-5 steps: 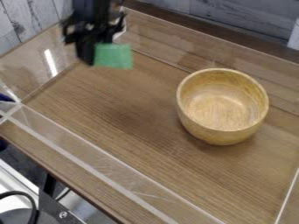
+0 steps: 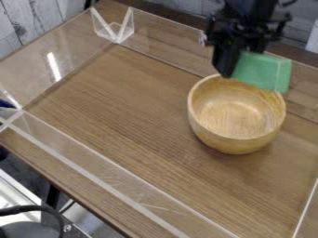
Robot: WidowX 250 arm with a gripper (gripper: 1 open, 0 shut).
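My gripper is at the top right of the camera view, dark and blurred, shut on a green object that hangs over the back rim of a round wooden bowl. The bowl stands on the right side of the wooden table. The object covers part of the bowl's back right edge; whether it touches the bowl I cannot tell.
The wooden table is clear across the middle and left. Transparent panels or strips run along its left side. A dark cable lies at the bottom left corner.
My gripper has carried the green object from the upper left to the right, and it is now over the bowl. The bowl has not visibly moved.
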